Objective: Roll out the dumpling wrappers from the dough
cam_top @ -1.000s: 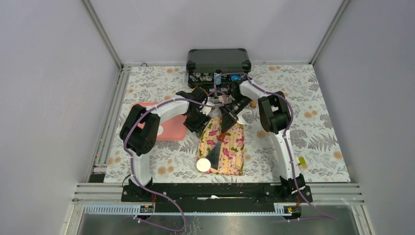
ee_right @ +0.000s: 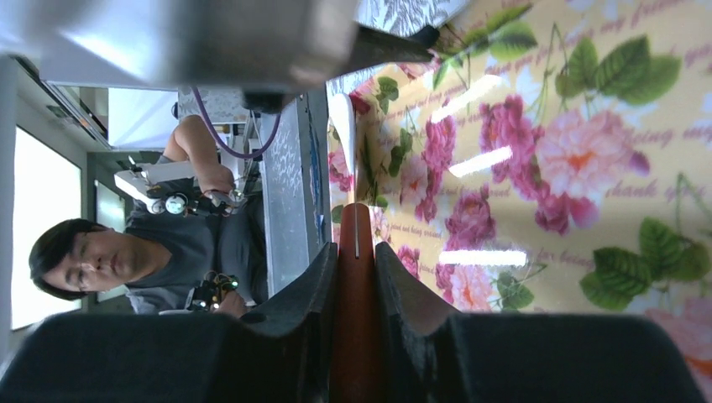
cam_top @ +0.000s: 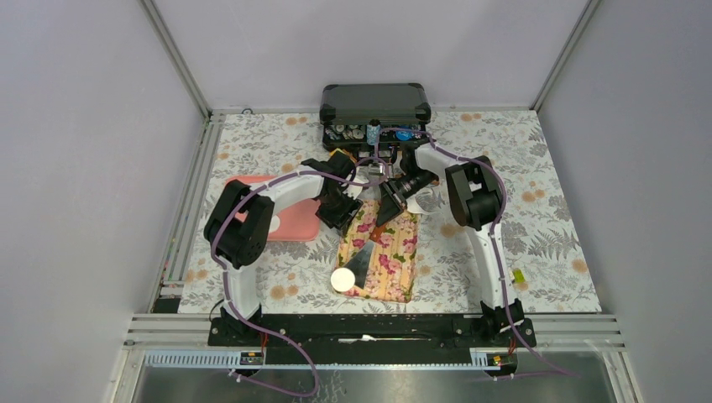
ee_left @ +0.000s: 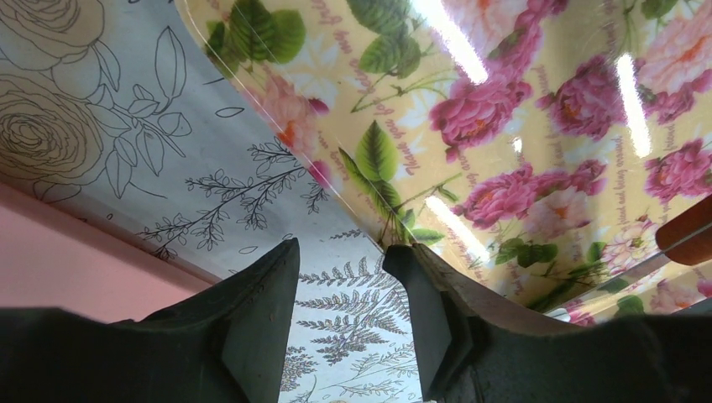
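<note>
A round white wrapper [cam_top: 342, 280] lies at the front left corner of the flowered board [cam_top: 401, 285]. The end of a grey blade [cam_top: 359, 262] meets it; whether it reaches under the wrapper I cannot tell. My right gripper [cam_top: 384, 222] is shut on the blade's brown handle [ee_right: 356, 294], above the board. In the right wrist view the wrapper [ee_right: 342, 117] shows pale and narrow at the blade's far end. My left gripper stands open over the board's left edge, nothing held between its fingers; one fingertip [ee_left: 398, 259] is at that edge.
Left of the board lies a pink tray [cam_top: 295, 222] with a white round [cam_top: 274, 223] in it, partly under the left arm. An open dark case [cam_top: 374, 105] stands at the back. Clear tablecloth [cam_top: 537, 227] spreads to the right.
The board has turned slightly, its front edge shifting left. The wrapper moved a little left with it. The blade shows broader now, and its handle sits slightly further left.
</note>
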